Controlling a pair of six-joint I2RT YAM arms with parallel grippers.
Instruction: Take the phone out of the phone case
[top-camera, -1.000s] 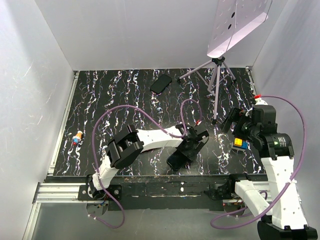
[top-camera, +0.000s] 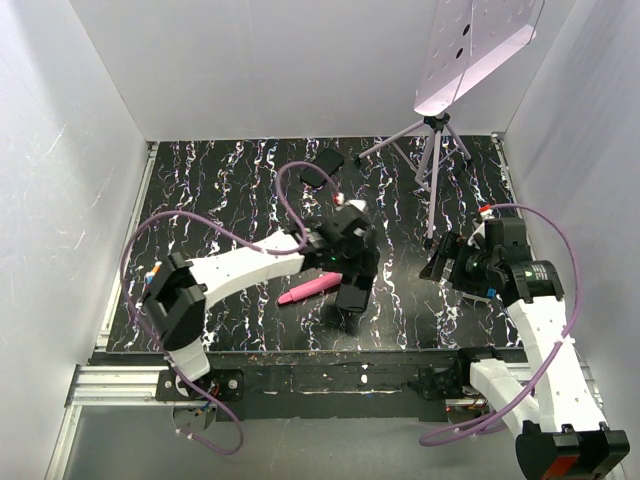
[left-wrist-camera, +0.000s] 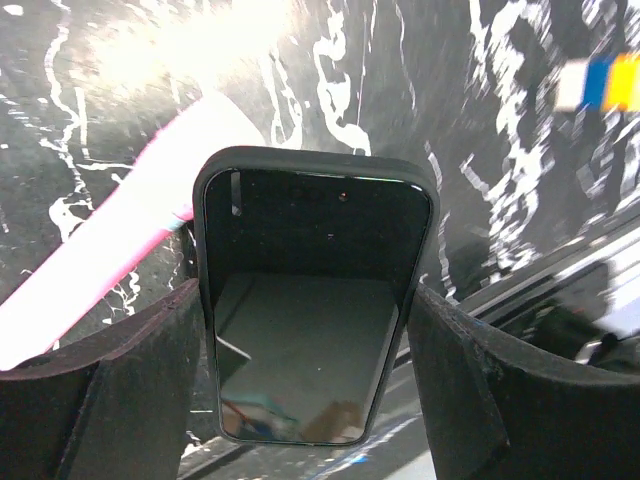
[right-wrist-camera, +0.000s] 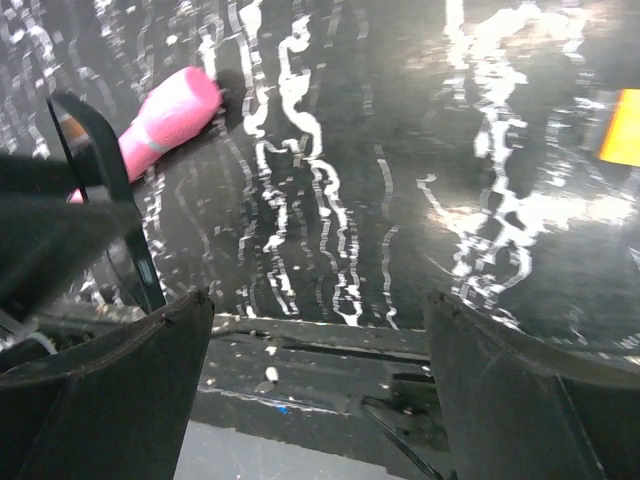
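The phone in its black case (left-wrist-camera: 310, 300) is held in my left gripper, screen facing the wrist camera. In the top view it hangs below that gripper (top-camera: 353, 270) near the table's front middle. In the right wrist view its black edge (right-wrist-camera: 140, 256) shows at the left, beside the left gripper. My right gripper (top-camera: 445, 258) stands open to the right of it, apart, with only tabletop between its fingers. The seam between phone and case is hard to make out.
A pink cylindrical object (top-camera: 308, 292) lies left of the phone. Another black rectangle (top-camera: 322, 167) lies at the back. A yellow object (right-wrist-camera: 622, 130) lies on the right. A tripod stand (top-camera: 433, 180) occupies the back right.
My left arm has swung up and back-left with the phone and case, uncovering the pink object. The right arm has moved down-left toward it.
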